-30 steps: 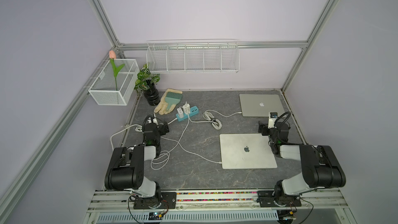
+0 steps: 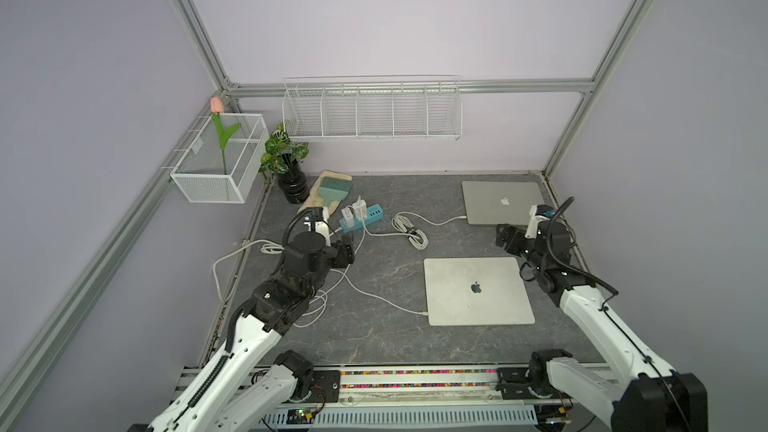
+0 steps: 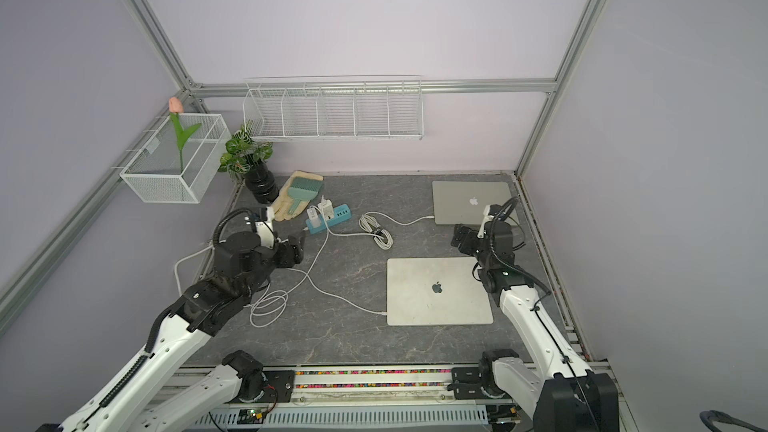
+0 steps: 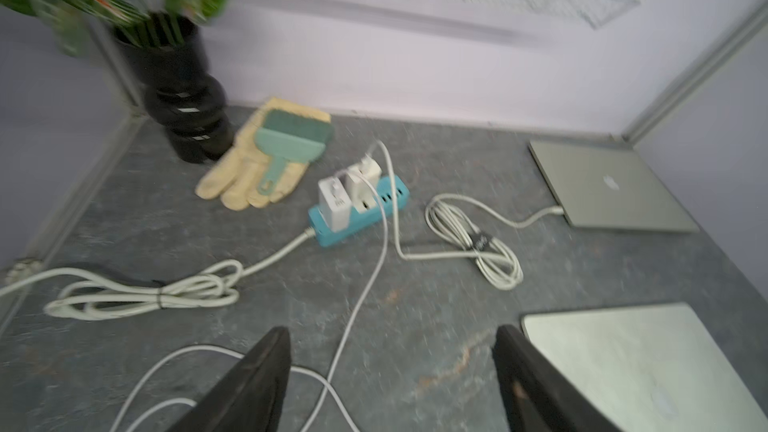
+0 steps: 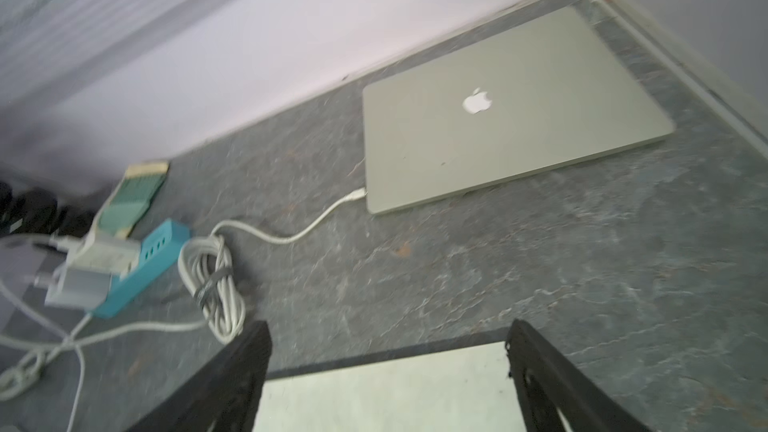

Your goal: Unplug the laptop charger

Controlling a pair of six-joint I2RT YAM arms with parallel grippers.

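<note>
Two white chargers (image 4: 334, 204) sit in the blue power strip (image 4: 324, 231), their cables running to a silver laptop (image 5: 516, 112) at the back and a second one (image 2: 478, 292) in front. My left gripper hangs above the table, short of the strip, open with nothing between its fingers. My right gripper is open and empty over the far edge of the front laptop.
A coiled cable (image 2: 409, 231) lies right of the strip. Behind are a glove (image 4: 232, 164), brush and plant pot (image 4: 168, 72). Wire baskets (image 2: 372, 112) hang on the walls. The centre table is fairly clear.
Both arms have unfolded and risen since a second ago. My left gripper has moved rightward toward the middle; the table's objects look unchanged.
</note>
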